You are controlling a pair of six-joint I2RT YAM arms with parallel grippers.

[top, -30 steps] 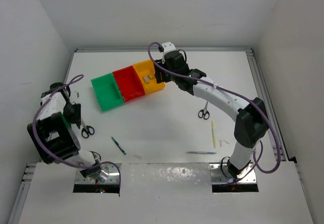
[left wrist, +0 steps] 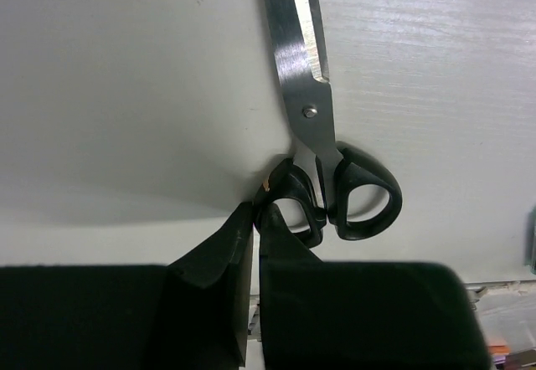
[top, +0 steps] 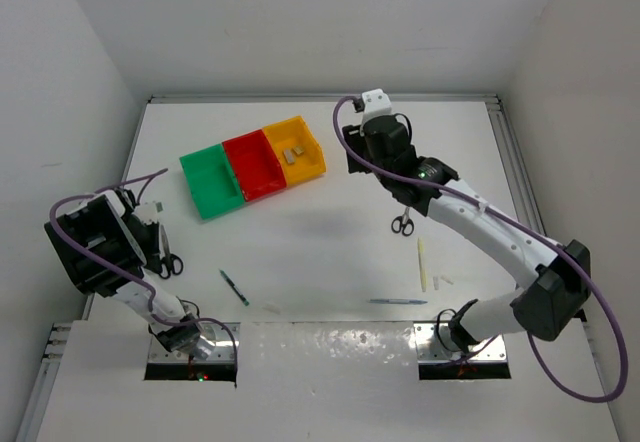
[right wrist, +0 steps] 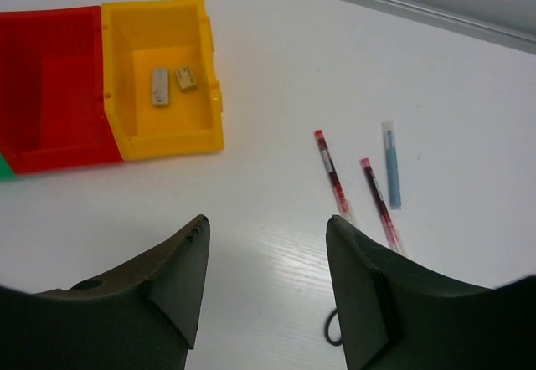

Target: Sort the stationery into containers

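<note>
Black-handled scissors [left wrist: 310, 110] lie at the table's left side, blades pointing away. My left gripper is closed on the rim of their left handle loop, its fingertips nearly meeting there. In the top view the left arm partly covers them. My right gripper hangs open and empty above the table, right of the yellow bin [top: 312, 167]. That bin holds two small erasers [right wrist: 160, 87]. The red bin [top: 243, 146] and green bin [top: 222, 212] look empty. Ahead of the right gripper lie a red-capped pen [right wrist: 331, 169], a pink-capped pen [right wrist: 378, 192] and a blue pen [right wrist: 392, 167].
Second scissors [top: 402, 225] lie right of centre. A yellow pencil-like stick [top: 421, 265], a blue-grey pen [top: 398, 301] and a teal pen [top: 234, 287] rest toward the front. The table's middle is clear. A wall rises close beside the left arm.
The left gripper came down to the scissors and closed on a handle loop. My right arm moved right, away from the bins, staying open.
</note>
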